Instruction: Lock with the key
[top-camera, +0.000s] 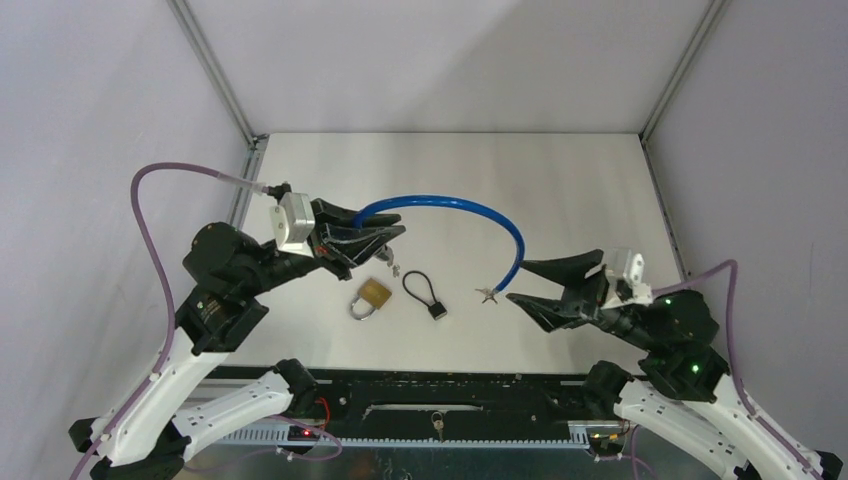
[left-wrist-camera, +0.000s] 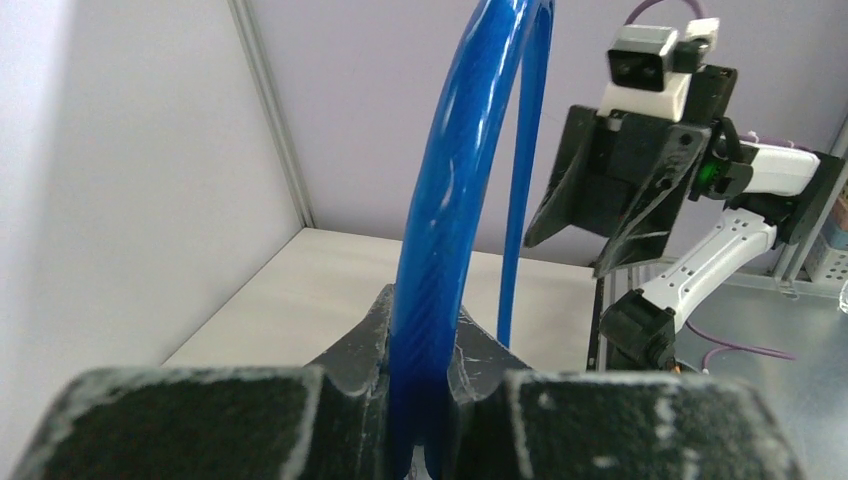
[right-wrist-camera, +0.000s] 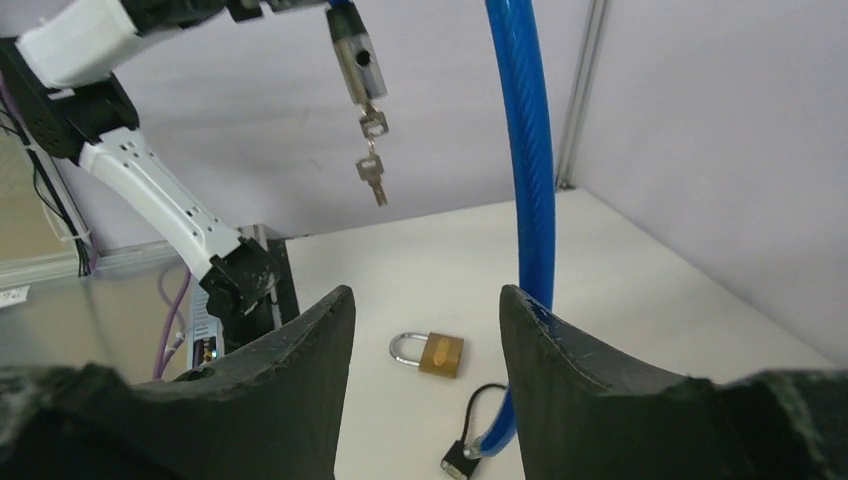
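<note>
My left gripper (top-camera: 378, 230) is shut on a blue cable lock (left-wrist-camera: 445, 200), held raised; its cable arcs right and down. In the right wrist view its metal lock body (right-wrist-camera: 358, 65) hangs below the left gripper, with keys (right-wrist-camera: 371, 170) dangling from it. My right gripper (top-camera: 520, 285) stands open beside the cable's free end (top-camera: 499, 288), which in the right wrist view passes near the right finger. Small keys (top-camera: 485, 297) show by that end in the top view.
A brass padlock (top-camera: 374, 294) and a small black cable lock (top-camera: 437, 309) lie on the white table (top-camera: 460, 170) between the arms. The back of the table is clear; walls enclose the back and sides.
</note>
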